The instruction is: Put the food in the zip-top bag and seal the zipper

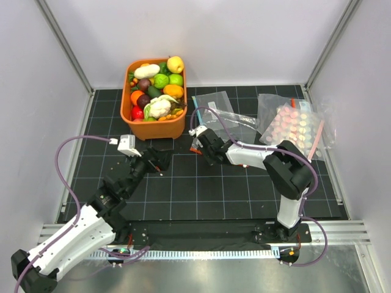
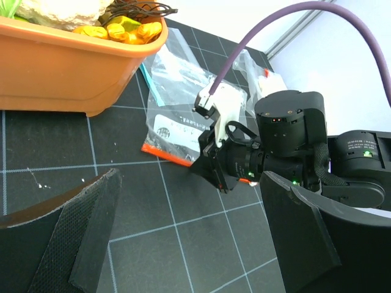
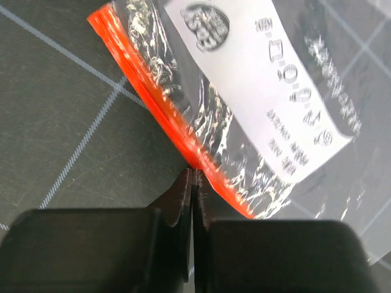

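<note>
A clear flat zip bag with a white printed label (image 3: pixel 275 104) and a red-orange zipper strip (image 3: pixel 153 97) lies on the dark floor. In the right wrist view my right gripper is shut, its tips at the strip's near edge; whether any film is pinched cannot be told. From above, that gripper (image 1: pixel 211 157) covers much of the strip. My left gripper stands open and empty, left of the bag. An orange bin (image 1: pixel 156 129) holds the produce, among it a cauliflower (image 1: pixel 160 108) and a yellow fruit (image 1: pixel 175 65).
Another clear bag with a blue strip (image 1: pixel 197 110) lies behind the first. At the back right sits a bag of round pink and yellow pieces (image 1: pixel 293 129). The front middle of the tiled floor (image 1: pixel 189 198) is clear.
</note>
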